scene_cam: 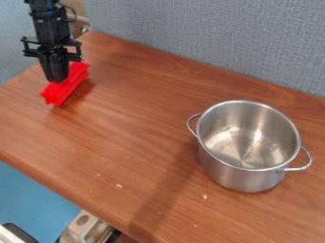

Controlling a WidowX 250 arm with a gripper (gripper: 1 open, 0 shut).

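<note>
My black gripper (59,74) is at the upper left of the camera view, its fingers down at a red elongated object (64,89) lying on the wooden table (140,104). Whether the fingers are shut on it is hard to tell at this size. A steel pot (248,152) with two side handles stands upright on the right, empty.
The middle of the table between the red object and the pot is clear. A grey padded wall (216,43) runs along the back, and the table's front-left edge borders a blue area (32,190).
</note>
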